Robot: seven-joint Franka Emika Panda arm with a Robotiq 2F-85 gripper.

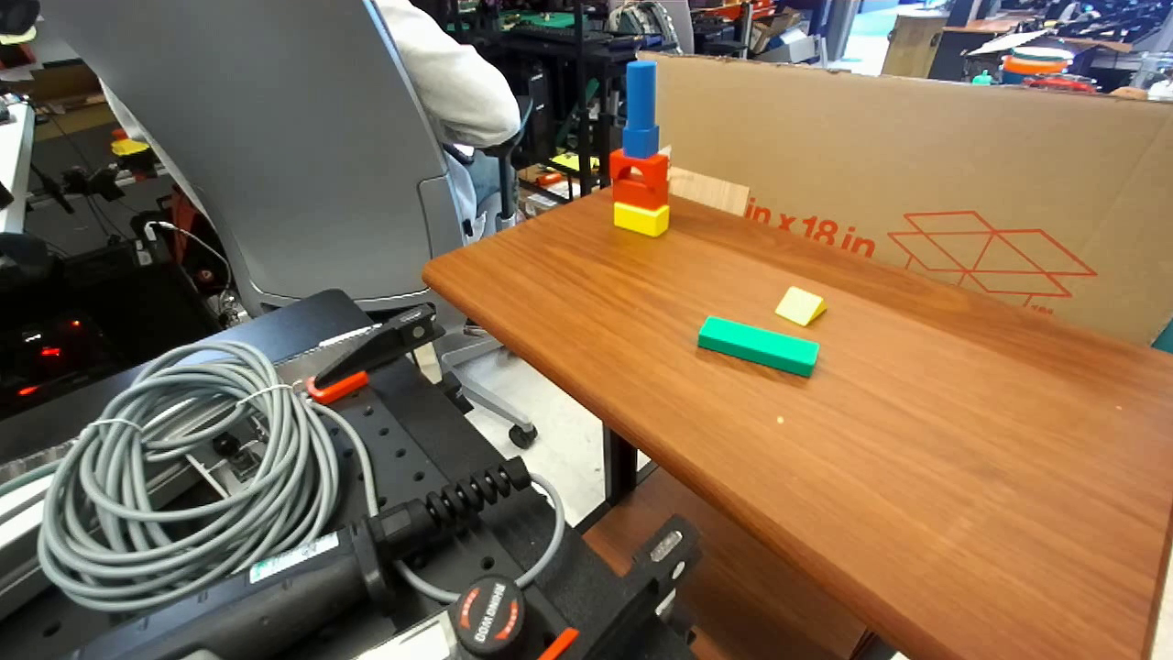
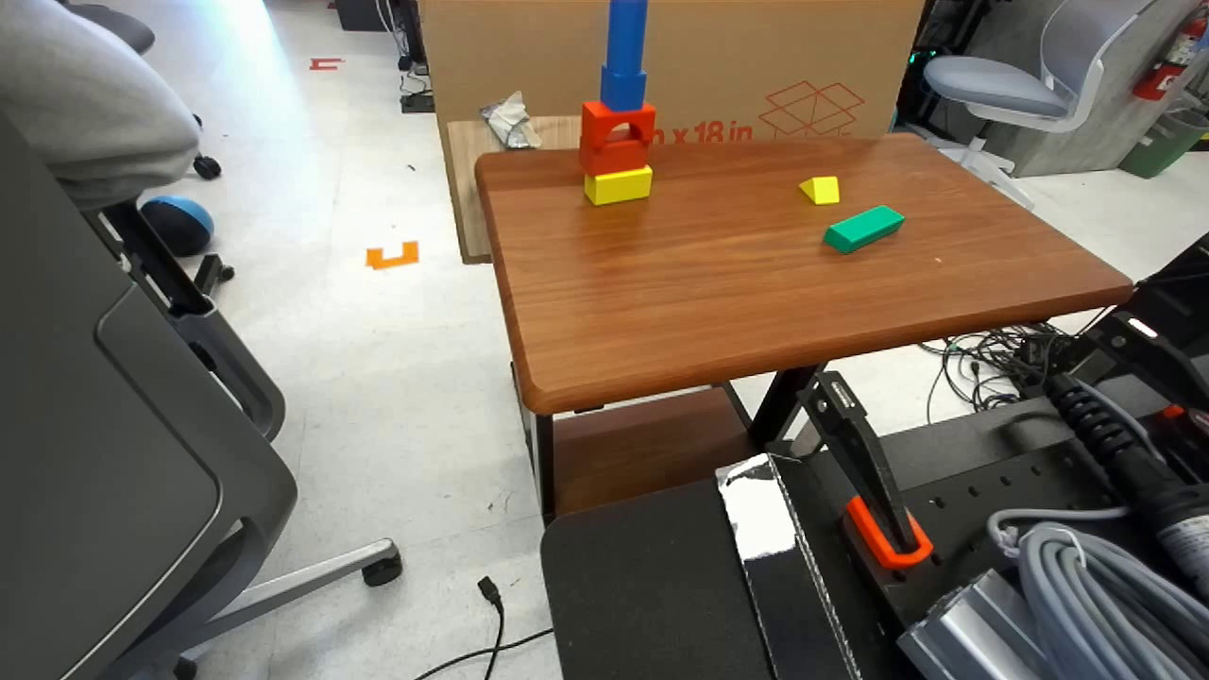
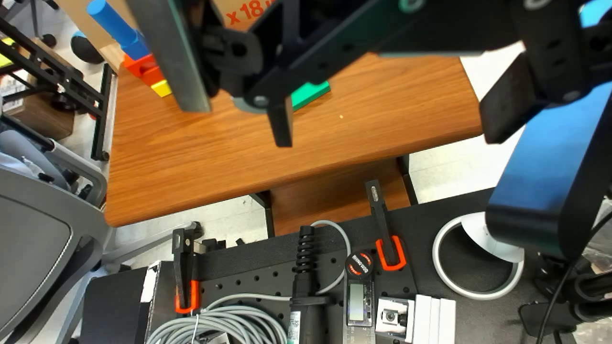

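My gripper shows only in the wrist view, its two fingers spread wide with nothing between them. Beyond it lies the brown table. A stack stands near one corner: a yellow block [image 2: 619, 186] at the bottom, red arch pieces [image 1: 640, 181] above it, then a blue block [image 1: 641, 142] and a tall blue cylinder [image 1: 641, 95] on top. A green rectangular block [image 1: 758, 346] rests flat on the wood, apart from the stack. Close by sits a yellow wedge [image 1: 800, 306]. In the wrist view the gripper partly covers the green block [image 3: 310, 95]; the wedge cannot be seen there.
Behind the table [image 2: 680, 295] stands a cardboard panel [image 2: 725, 68]. A black bench [image 3: 246, 263] along the near side carries clamps, coiled grey cable [image 1: 198, 473] and a white ring [image 3: 439, 252]. A grey chair [image 1: 275, 143] is beside the table. Much of the tabletop is bare.
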